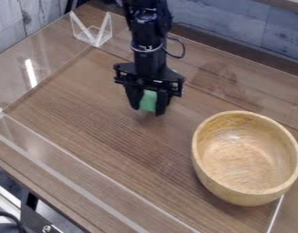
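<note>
The black gripper [149, 96] is low over the middle of the wooden table [90, 146], shut on a small green object [149, 102] held between its fingers. The arm's body hides part of the object, and whether it rests on the wood is hard to tell.
A large tan bowl [245, 157] stands at the right front. A grey panelled wall [249, 27] runs along the back, and white frames are at the left edge and upper left. The left and front middle of the table are clear.
</note>
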